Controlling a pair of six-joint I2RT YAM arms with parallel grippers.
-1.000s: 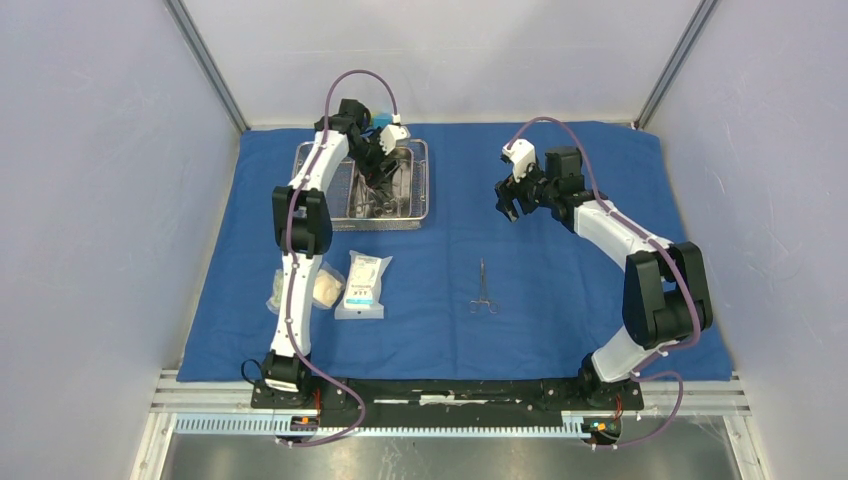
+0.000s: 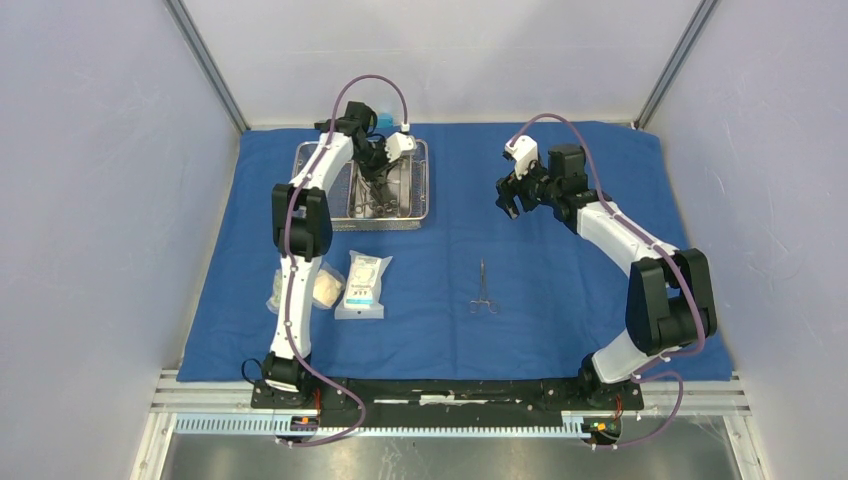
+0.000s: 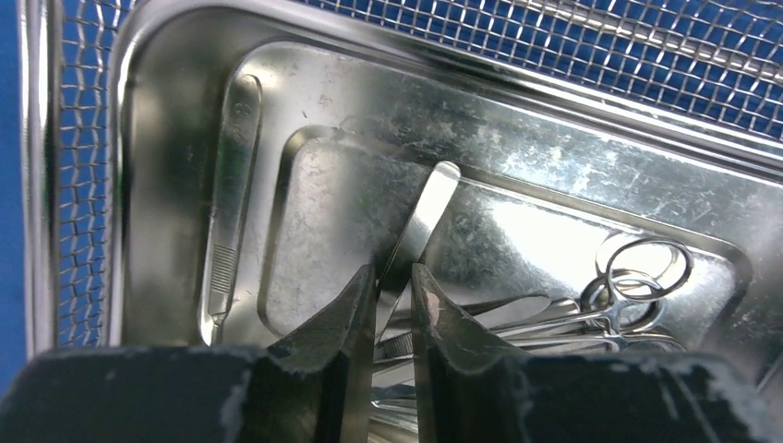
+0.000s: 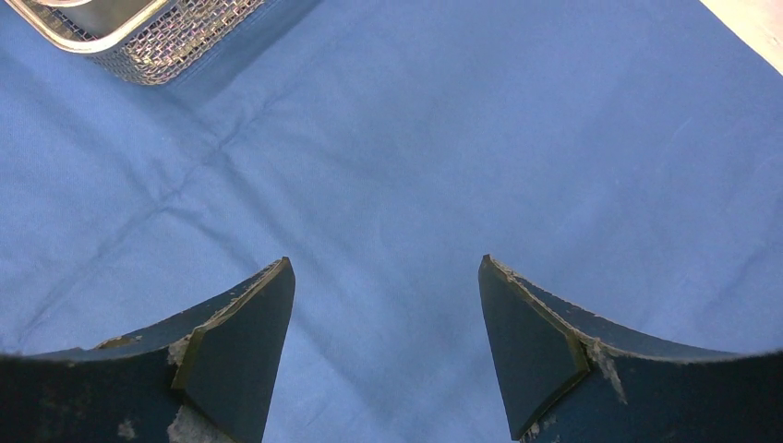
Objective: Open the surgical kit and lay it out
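Note:
The steel tray (image 3: pixel 591 148) holds several instruments, inside the mesh basket (image 2: pixel 424 190). My left gripper is down in it, its fingers a narrow gap apart. A flat-handled steel forceps (image 3: pixel 434 198) runs slanting between those fingertips; whether they press on it I cannot tell. A slim scalpel handle (image 3: pixel 233 185) lies along the tray's left side. Ring-handled instruments (image 3: pixel 637 286) lie lower right, partly hidden by my fingers. One ring-handled clamp (image 2: pixel 483 290) rests on the blue cloth. My right gripper stands open over bare cloth, nothing between its fingers.
A white packaged pad (image 2: pixel 363 282) and a clear bag (image 2: pixel 327 287) lie in front of the basket, the bag partly under the left arm. Behind the basket sits a light-blue item (image 2: pixel 385 119). The cloth's middle and right are mostly clear.
Small shifts of the left arm over the tray show, ending slightly to the right. The right arm has barely moved. The clamp and packages lie where they were.

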